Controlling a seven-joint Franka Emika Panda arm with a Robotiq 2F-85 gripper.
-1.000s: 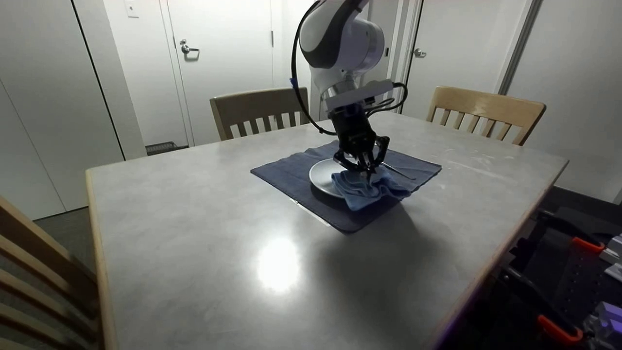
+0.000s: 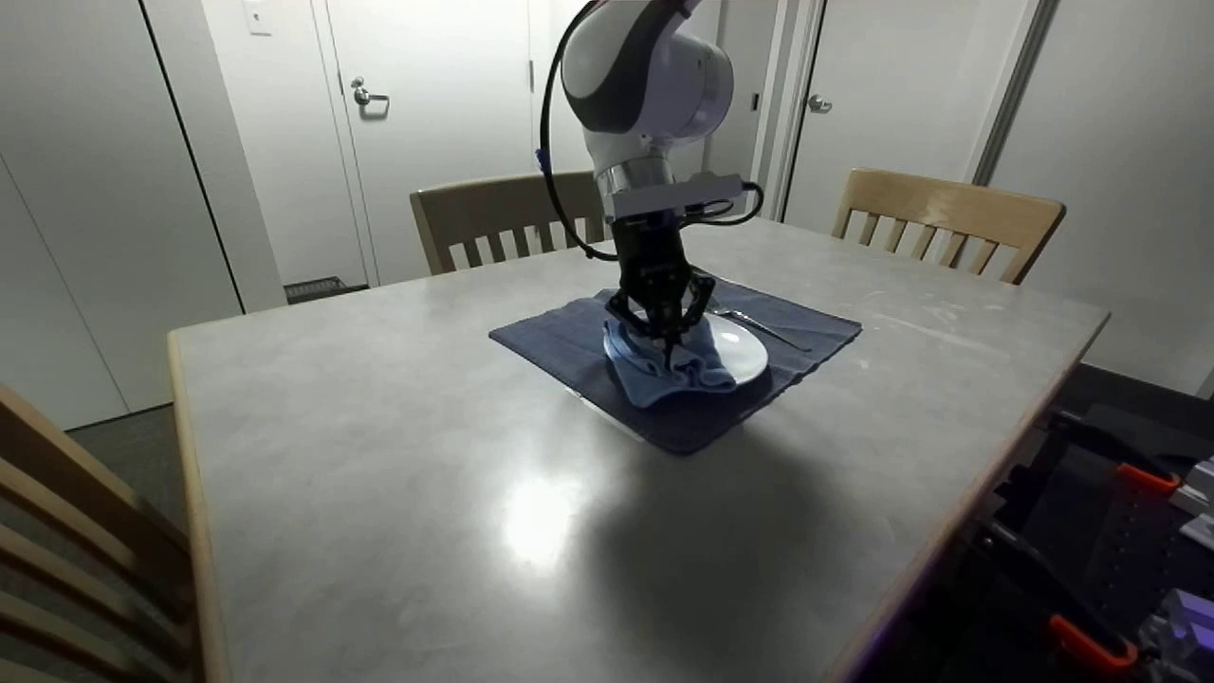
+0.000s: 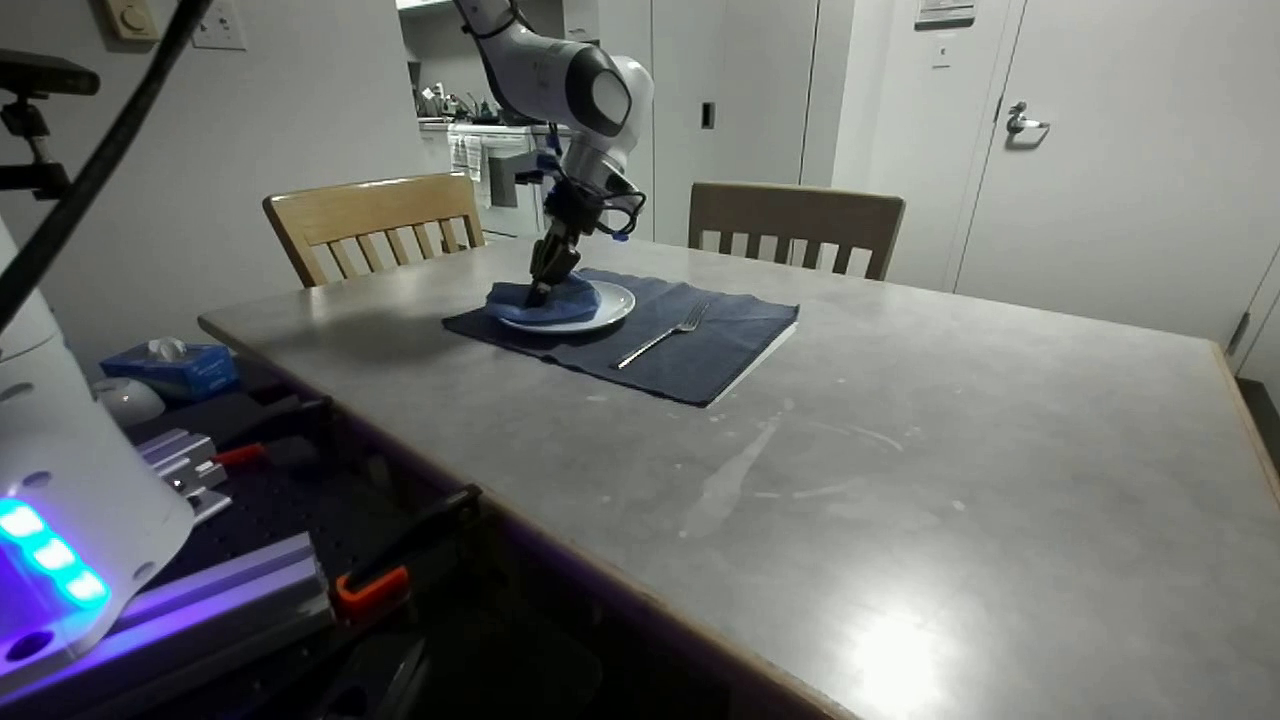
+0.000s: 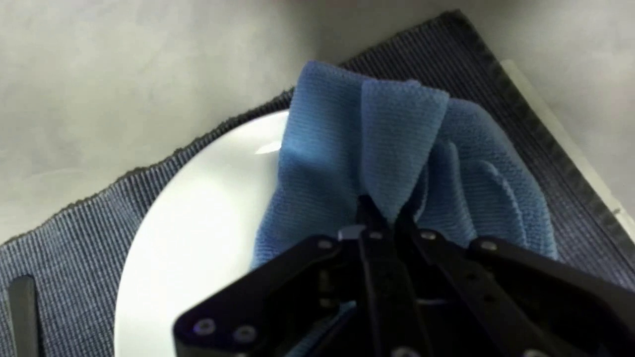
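Note:
A bunched blue cloth drapes over one side of the white plate and past its rim. My gripper is shut on a fold of that cloth, with its fingertips sunk into the fabric. In the first exterior view the gripper points down at the plate, and the cloth hangs over the near left rim. From the other side, the cloth covers the plate's left part while the right part of the plate stays bare.
A dark blue placemat lies under the plate. On it, beside the plate, rests a fork. The rest of the grey table is clear. Chairs stand around its edges.
My gripper has moved left in the first exterior view, drawing the cloth along. The plate's right side now shows, and its left side is covered. Plate and placemat look unmoved.

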